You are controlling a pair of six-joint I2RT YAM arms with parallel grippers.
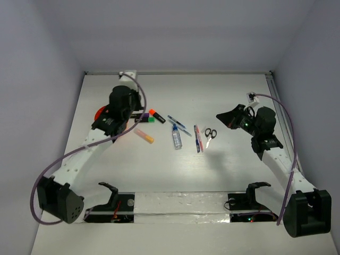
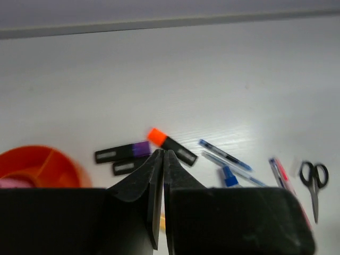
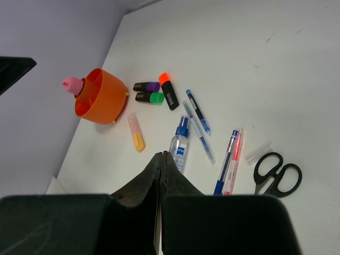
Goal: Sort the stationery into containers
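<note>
My left gripper (image 1: 140, 108) is shut with nothing visible between its fingers, above the purple-ended marker (image 3: 146, 86) and green-ended marker (image 3: 149, 97). To their right lies an orange-capped black marker (image 1: 157, 116). The orange divided container (image 3: 106, 100) has something pink (image 3: 73, 85) in it; my left arm mostly covers it in the top view. A yellow-orange highlighter (image 1: 144, 136), clear blue-capped bottle (image 1: 177, 138), two blue pens (image 3: 198, 112) (image 3: 201, 134), another blue pen (image 3: 227, 162), red pen (image 3: 234, 162) and black scissors (image 3: 277, 173) lie loose. My right gripper (image 1: 219, 117) hangs shut and empty, right of the scissors.
A small clear piece (image 3: 258, 152) lies beside the scissors. The white table (image 1: 223, 90) is bare along the back and across the front. Walls close in on the left and right sides.
</note>
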